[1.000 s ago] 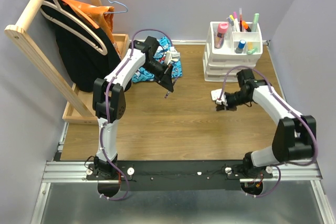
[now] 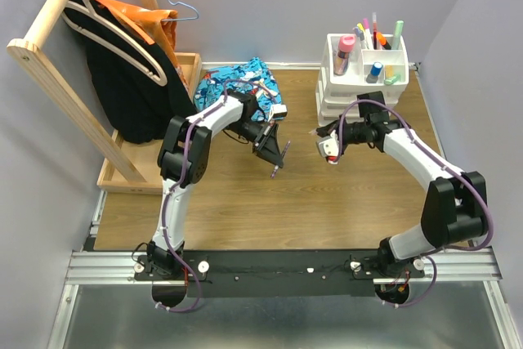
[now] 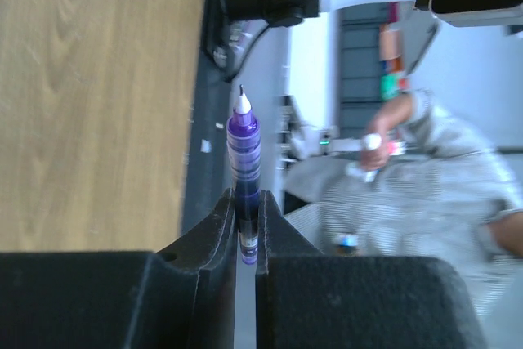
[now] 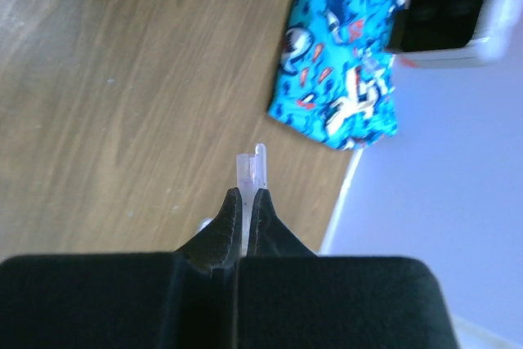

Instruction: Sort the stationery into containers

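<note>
A purple pen with a white tip stands pointing up between the fingers of my left gripper, which is shut on it; from above, that gripper is over the middle of the table. My right gripper is shut, in front of the white organizer; a thin pale translucent piece shows at its fingertips, and whether it is held or part of the gripper I cannot tell. The organizer's upper slots hold several pens, markers and bottles.
A blue patterned cloth lies at the back. A wooden rack with hangers and garments fills the left. The front and centre of the wooden table are clear. Walls bound the back and right.
My left gripper has moved right and toward the front with the pen in it. My right gripper has shifted slightly left and back, toward the middle.
</note>
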